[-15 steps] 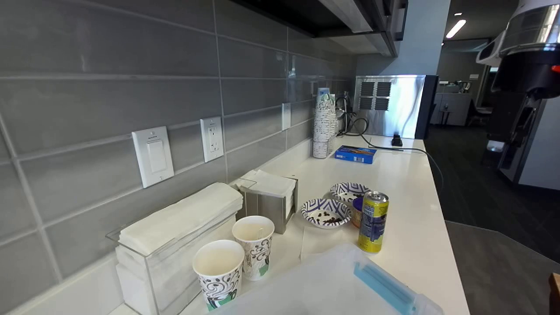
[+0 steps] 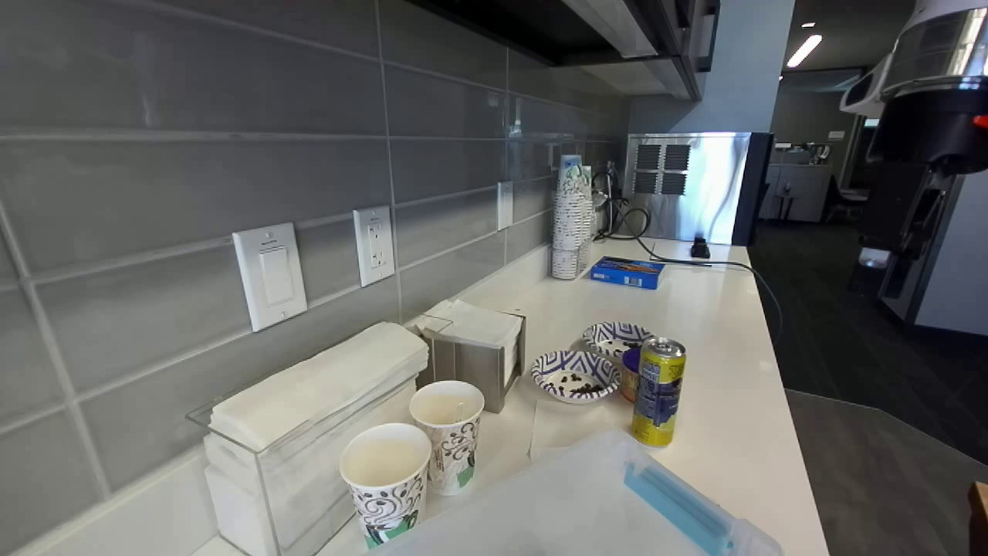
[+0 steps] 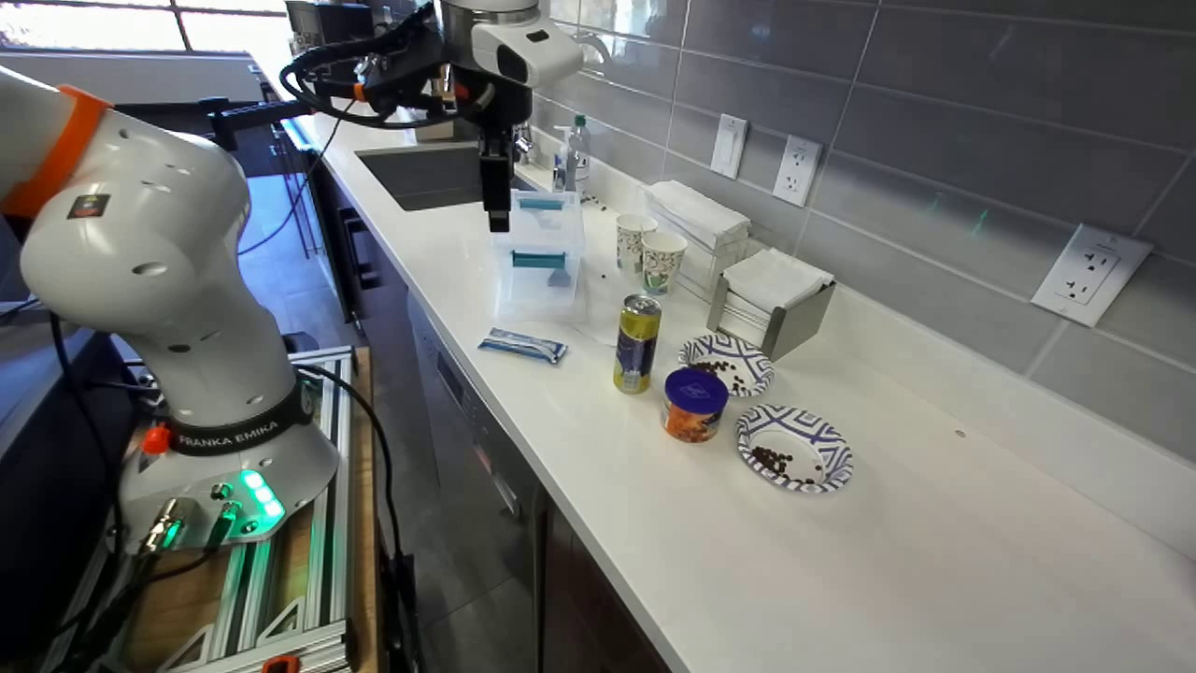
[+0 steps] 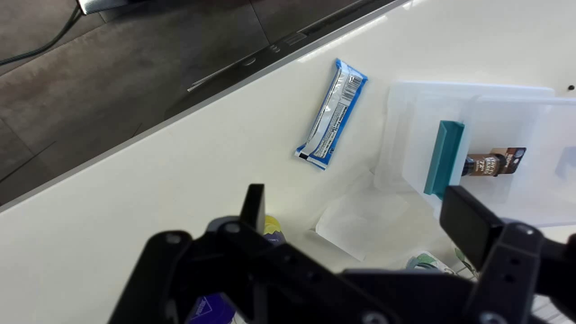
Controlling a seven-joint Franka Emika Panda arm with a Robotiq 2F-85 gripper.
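My gripper hangs above the counter, its two black fingers wide apart and nothing between them; in the second exterior view the gripper [image 3: 495, 219] is over the clear bin's far end. A blue and silver wrapped bar [image 4: 333, 114] lies flat on the counter, beyond the fingertips in the wrist view. To its right is the clear plastic bin [image 4: 418, 92] with teal latches and a small brown bottle [image 4: 486, 164] visible in it. A yellow and purple can [image 3: 636, 344] stands upright, beside an orange tub with a purple lid [image 3: 694, 404].
Two patterned bowls [image 3: 809, 420] holding dark bits sit near the tub. Two paper cups [image 3: 662, 262] and napkin holders [image 3: 774, 301] line the wall side. A sink [image 3: 420, 179] lies beyond the bin. The near right stretch of counter is bare.
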